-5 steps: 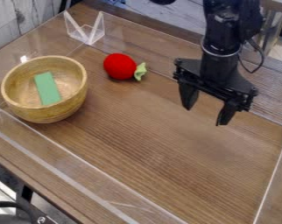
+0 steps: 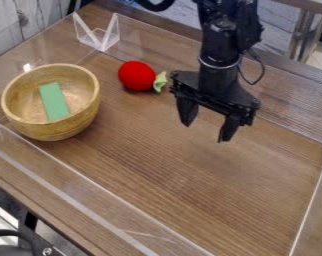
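Observation:
The black robot arm hangs over the wooden table at the centre right, its gripper (image 2: 208, 122) low with two fingers pointing down; nothing clearly shows between them, and how far apart they stand is hard to judge. To its upper left a red round object (image 2: 136, 74) lies beside a small green item (image 2: 161, 86). A wooden bowl (image 2: 78, 113) at the left holds a green block (image 2: 54, 103).
A clear plastic stand (image 2: 94, 30) stands at the back left. The front and right of the table (image 2: 191, 200) are bare. A dark cable runs at the bottom left corner.
The arm and gripper have moved left since a second ago, toward the middle of the table. The objects on the table look unchanged.

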